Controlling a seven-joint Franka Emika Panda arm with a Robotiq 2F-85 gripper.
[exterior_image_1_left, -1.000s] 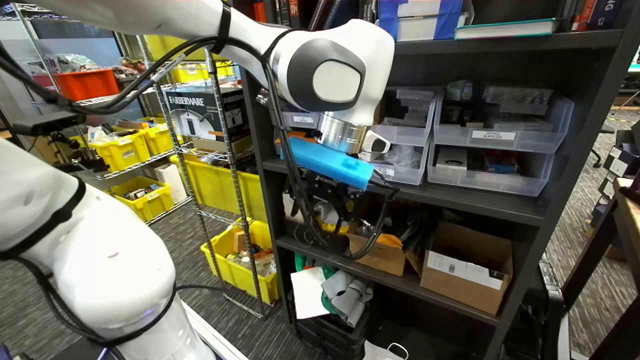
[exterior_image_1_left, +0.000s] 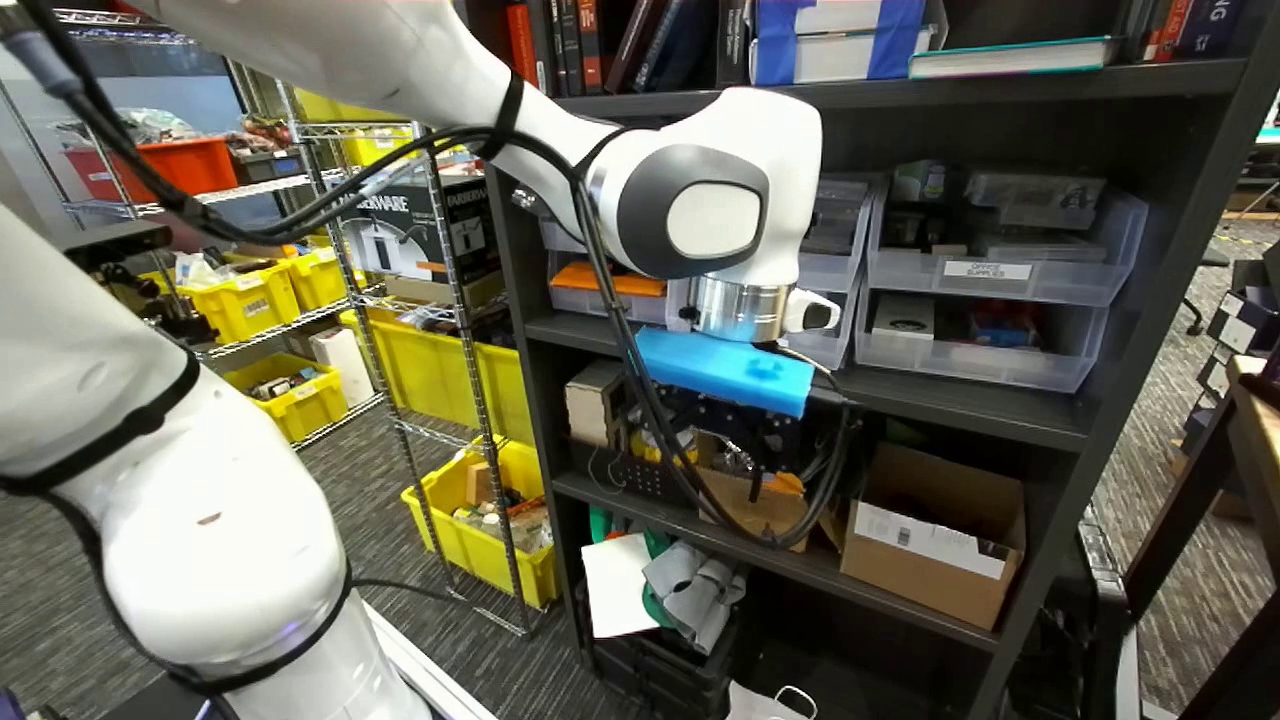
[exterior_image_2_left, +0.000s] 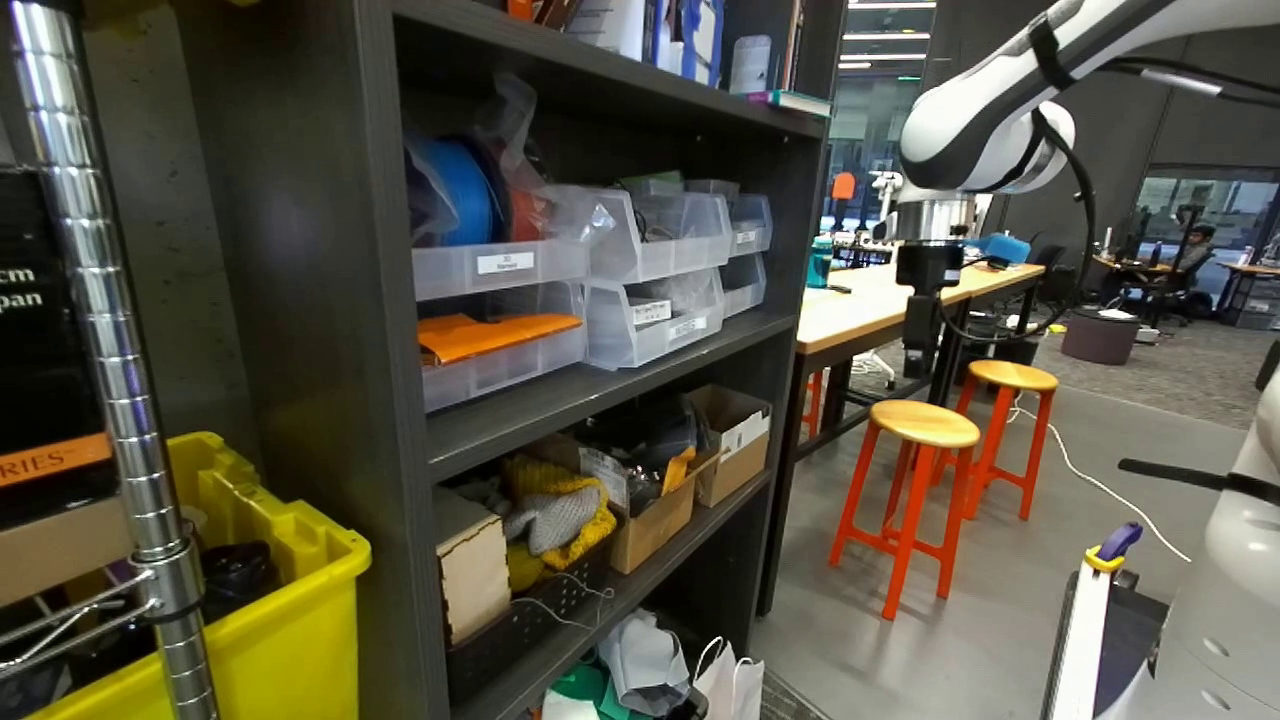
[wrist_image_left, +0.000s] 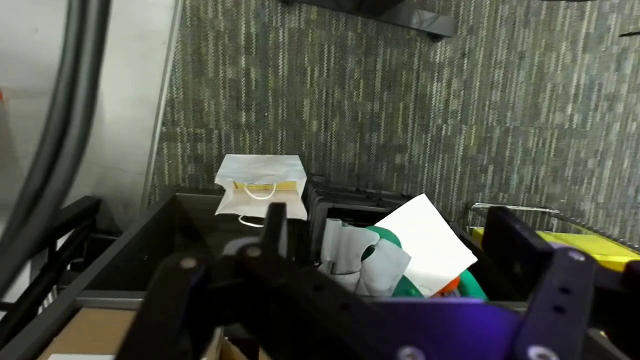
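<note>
My black gripper is open, its two fingers spread wide in the wrist view. Nothing is held between them; the white sheet (wrist_image_left: 430, 245) and grey cloth (wrist_image_left: 351, 255) seen through the gap lie well below. In exterior view 1 the gripper hangs under the wrist's blue cover (exterior_image_1_left: 726, 370), dark against the bookshelf and partly hidden by cables. Exterior view 2 shows it side-on, pointing down (exterior_image_2_left: 921, 342), clear of the table and stools.
The dark bookshelf (exterior_image_1_left: 1044, 414) carries clear bins (exterior_image_1_left: 978, 342) and an open cardboard box (exterior_image_1_left: 930, 546). A white paper bag (wrist_image_left: 262, 174) stands low by the shelf. Yellow bins (exterior_image_1_left: 480, 516) fill a wire rack. Orange-legged stools (exterior_image_2_left: 924, 422) stand by a table (exterior_image_2_left: 840, 314).
In exterior view 1 the wrist and gripper have moved right and somewhat down, and the wrist now hangs more upright. The shelf contents look unchanged.
</note>
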